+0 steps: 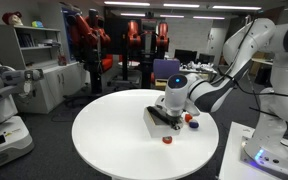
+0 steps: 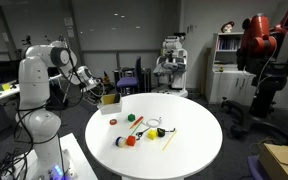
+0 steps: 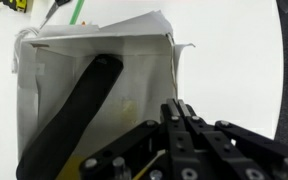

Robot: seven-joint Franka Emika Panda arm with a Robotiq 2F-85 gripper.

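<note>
An open-topped pale box (image 3: 169,42) fills much of the wrist view; a long black object (image 3: 79,110) lies slantwise inside. My gripper is shut at the box's right wall, and the thin wall edge runs in between the fingers. In exterior view 1 the box (image 1: 155,126) is at the right part of the round table, below my gripper (image 1: 174,116). The box (image 2: 110,106) appears at the left of the table in exterior view 2. Whether its base touches the table is unclear.
On the round white table (image 1: 104,140), a red ring-like item (image 1: 167,140) sits in front of the box. A dark blue item (image 1: 193,124) stands to the right. Elsewhere lie a green block (image 2: 139,118), a yellow item (image 2: 153,135) and several others. The table's left side is clear.
</note>
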